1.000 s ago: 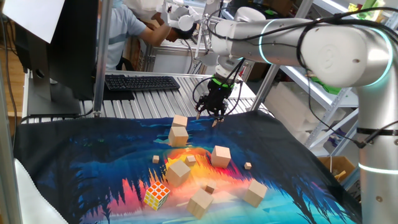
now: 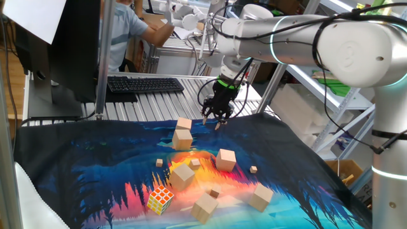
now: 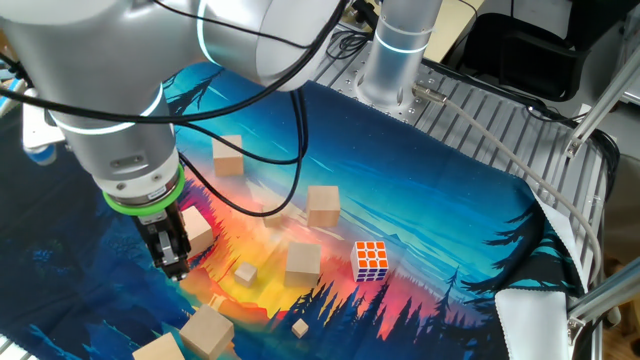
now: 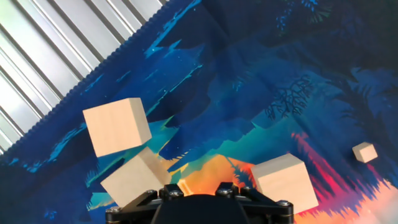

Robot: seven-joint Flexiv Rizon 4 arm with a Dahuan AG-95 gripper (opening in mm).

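My gripper (image 2: pixel 210 124) hangs above the dark far part of the cloth, its two fingertips apart and nothing visible between them. Two large wooden cubes, one (image 2: pixel 182 138) in front of the other (image 2: pixel 184 123), sit close together left of it in exterior view 1. Another large cube (image 2: pixel 226 160) stands nearer the cloth's middle. In the wrist view, the gripper shows at the bottom edge, between a left cube (image 4: pixel 138 179) and a right cube (image 4: pixel 286 183). A Rubik's cube (image 3: pixel 370 260) with an orange top rests apart from the wooden ones.
More large cubes (image 2: pixel 261 197) and several small ones (image 2: pixel 253 169) lie scattered over the printed cloth (image 2: pixel 121 149). A monitor (image 2: pixel 70 57) and keyboard (image 2: pixel 143 84) stand beyond its far left edge. The cloth's right side has free room.
The arm's upper links have shifted right in exterior view 1 since one second ago. The gripper has moved only slightly and the fingertips look a little closer together. The cubes have stayed put.
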